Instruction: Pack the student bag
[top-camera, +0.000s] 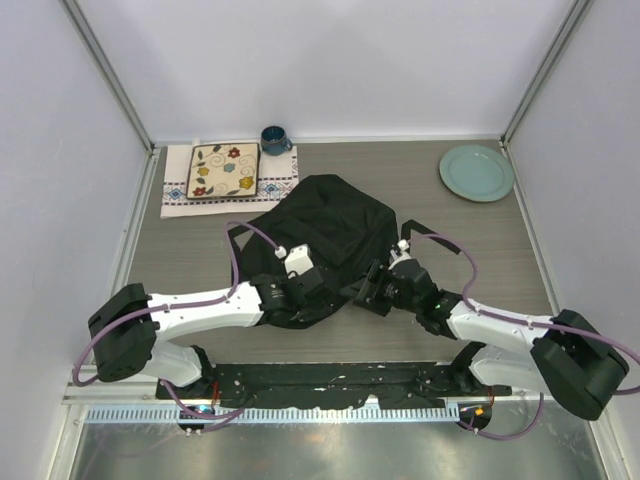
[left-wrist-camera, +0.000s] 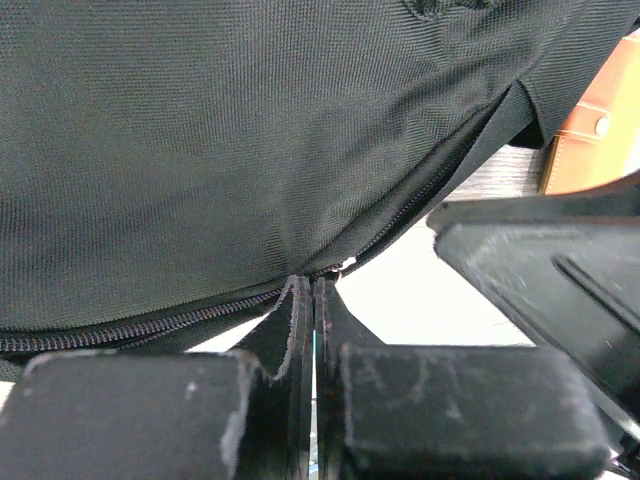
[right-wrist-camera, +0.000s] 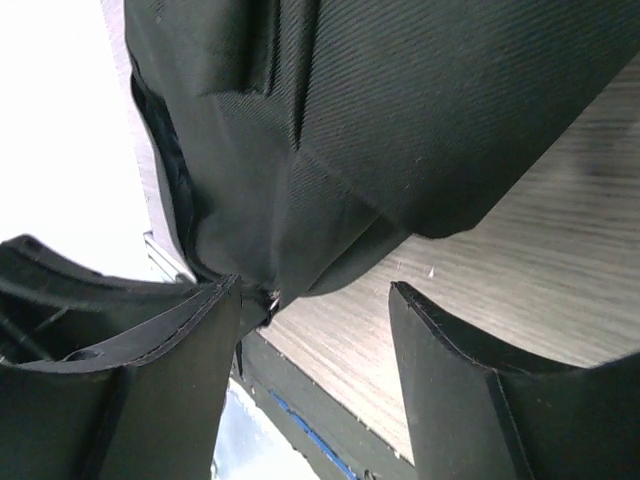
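Observation:
A black backpack (top-camera: 320, 220) lies on the wooden table, its zipper (left-wrist-camera: 180, 320) running across the left wrist view. My left gripper is shut at that zipper near the silvery pull; whether the pull is between the tips cannot be told. My right gripper stands open over the bag's lower edge and bare wood, beside the left gripper's housing. An orange leather item (left-wrist-camera: 580, 140) shows in the left wrist view beyond the bag; in the top view my right arm hides it.
A flowered board (top-camera: 221, 170) on a patterned cloth and a blue mug (top-camera: 275, 140) stand at the back left. A green plate (top-camera: 476, 172) sits at the back right. Bare table (top-camera: 180, 260) shows on the left.

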